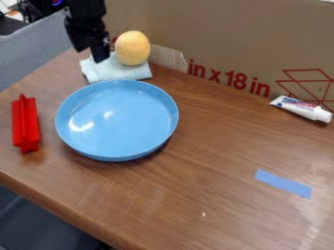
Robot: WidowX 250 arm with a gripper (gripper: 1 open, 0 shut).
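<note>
My black gripper (93,44) hangs at the top left, just left of a yellow round object (132,48) and above a folded pale cloth (115,71); its fingers are open, as far as the dark shape shows. A blue plate (116,120) lies on the wooden table in front of the cloth. A red object (25,123) lies left of the plate, and a toothpaste tube (302,108) lies at the right by the cardboard.
A cardboard wall (241,34) closes off the back. A strip of blue tape (283,184) is on the table at right. The middle and right of the table (209,195) are clear except for the plate, the toothpaste tube and the tape.
</note>
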